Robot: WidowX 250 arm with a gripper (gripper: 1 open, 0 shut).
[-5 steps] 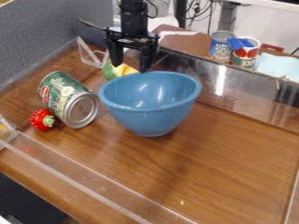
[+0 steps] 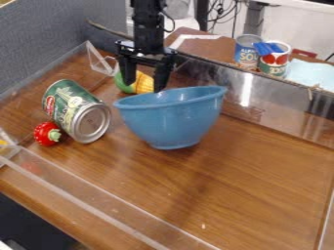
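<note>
My black gripper (image 2: 144, 73) hangs at the back centre, fingers open, low over a yellow and green toy corn cob (image 2: 121, 80) that lies behind the blue bowl. The blue bowl (image 2: 170, 122) stands in the middle of the wooden tray, partly hiding what is behind it. A large can (image 2: 76, 110) lies on its side at the left, and a small red object with a green top (image 2: 47, 133) sits in front of it.
Clear walls border the wooden surface (image 2: 222, 195), whose front and right are free. Beyond the back wall stand two cans (image 2: 271, 61) and a pale blue cloth (image 2: 310, 75).
My gripper has moved slightly down toward the objects behind the bowl. The bowl has tipped, but the other objects look essentially unmoved.
</note>
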